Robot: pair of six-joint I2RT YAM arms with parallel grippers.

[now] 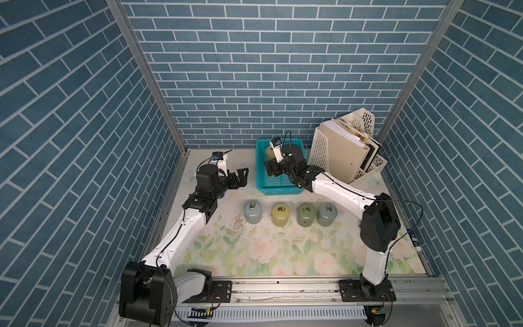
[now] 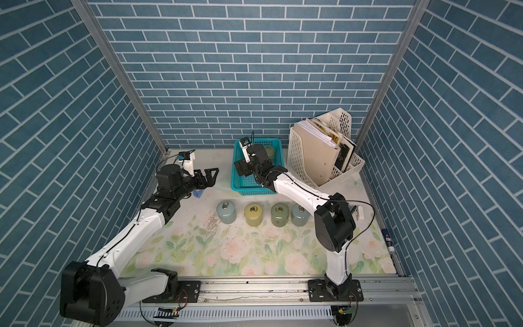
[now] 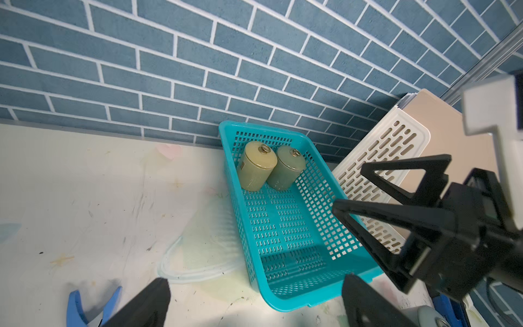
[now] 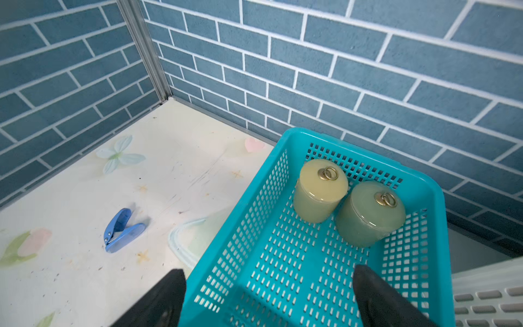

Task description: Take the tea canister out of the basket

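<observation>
Two tea canisters stand upright side by side at the far end of the teal basket (image 4: 234, 256): a yellowish one (image 4: 320, 190) and a grey-green one (image 4: 370, 215), both with ring-topped lids. Over the basket hovers my right gripper (image 1: 275, 167), open and empty; in its own wrist view the canisters lie beyond the widely spaced fingertips (image 4: 163, 299). My left gripper (image 1: 242, 178) is left of the basket, open, its fingertips (image 3: 147, 305) apart with nothing between them. From above, the right arm covers part of the basket and the canisters.
A row of several canisters, including a blue-grey one (image 1: 252, 212) and a yellow one (image 1: 280, 214), stands in front of the basket. To its right is a cream file rack (image 1: 321, 158). A blue clip (image 4: 122, 231) lies left on otherwise open table.
</observation>
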